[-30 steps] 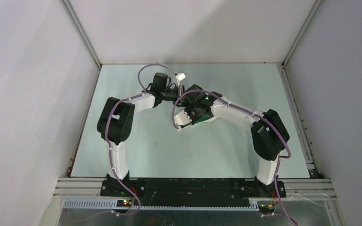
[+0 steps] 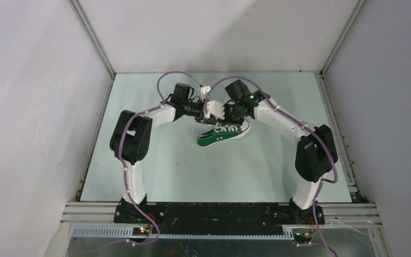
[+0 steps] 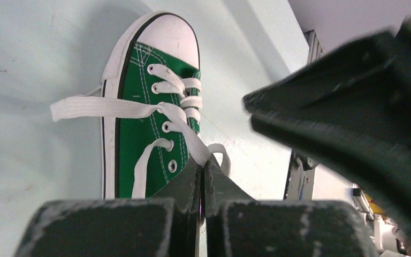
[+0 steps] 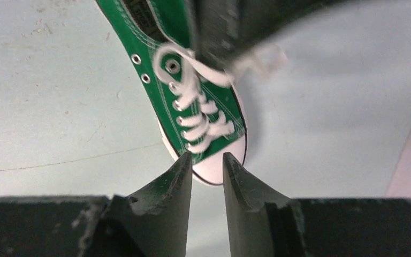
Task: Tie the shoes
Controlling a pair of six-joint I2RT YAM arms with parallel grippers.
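A green sneaker (image 2: 217, 137) with white toe and white laces lies on the table, seen in all three views. In the left wrist view my left gripper is shut on a white lace (image 3: 192, 142) that runs up from the eyelets; a loose lace end (image 3: 75, 108) lies across the shoe's side. My right gripper is over the shoe, its fingertips a little apart near the toe in the right wrist view, nothing seen between them; its blurred body also appears at the right of the left wrist view.
The table (image 2: 176, 171) is otherwise clear around the shoe. Walls stand at the back and both sides, with a metal frame along the edges. Both arms crowd together over the shoe.
My right arm has swung up and back, away from the shoe's middle, uncovering more of the green shoe in the top view. The left arm is nearly unchanged.
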